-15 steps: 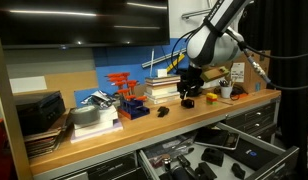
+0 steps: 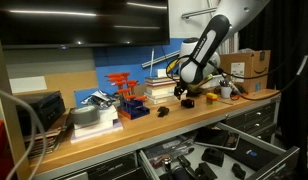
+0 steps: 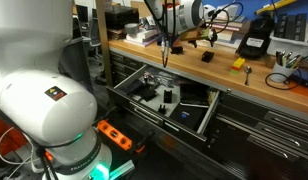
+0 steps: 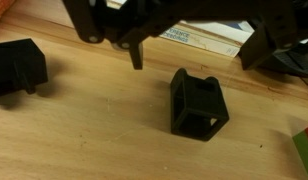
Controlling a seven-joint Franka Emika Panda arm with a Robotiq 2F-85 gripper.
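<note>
In the wrist view, a small black hollow block [image 4: 197, 105] with a square opening sits on the wooden worktop [image 4: 94, 130]. My gripper is open above the worktop, its two dark fingers [image 4: 136, 50] apart and nothing held. The block appears below and between them in that view; the height gap is hard to judge. Another black object [image 4: 16, 68] lies at the left edge. From exterior view 1, the gripper [image 2: 182, 90] hangs low over the counter near a dark item [image 2: 187, 102], with a second dark item [image 2: 163, 111] to its left.
Books [image 2: 160, 90] stand behind the arm, and red racks [image 2: 122, 82] are farther left. A green and red thing [image 4: 306, 148] shows at the wrist view's right edge. In front, an open drawer [image 2: 219, 152] holds several dark parts. Bare counter lies left of the block.
The arm and gripper have shifted to the left along the counter in exterior view 1. The dark items on the counter appear to stay in place.
</note>
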